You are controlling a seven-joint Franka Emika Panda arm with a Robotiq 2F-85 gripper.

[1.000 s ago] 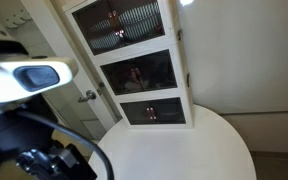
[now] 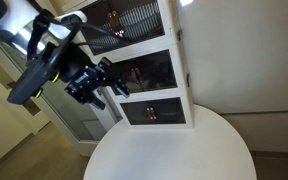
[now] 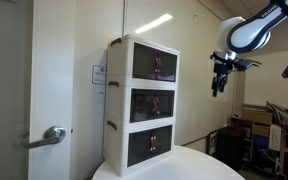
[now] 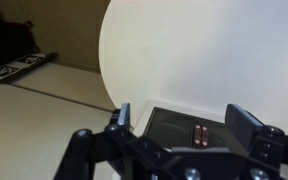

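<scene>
A white cabinet (image 3: 141, 84) of three stacked tiers stands on a round white table (image 2: 174, 153). Its dark doors carry paired reddish-brown handles, and all look closed; the bottom door (image 2: 154, 111) shows its handles (image 4: 200, 135) between my fingers in the wrist view. My gripper (image 2: 112, 97) is open and holds nothing. In exterior view 2 the gripper (image 3: 219, 85) hangs in the air well to the right of the cabinet, touching nothing.
A door with a metal lever (image 3: 48, 137) is left of the cabinet. The tabletop in front of the cabinet is bare. Shelves with boxes (image 3: 254, 120) stand in the right background.
The arm has swung from the near lower left of exterior view 1 upward, with the gripper moving toward the cabinet in the picture. The cabinet and its doors look unchanged.
</scene>
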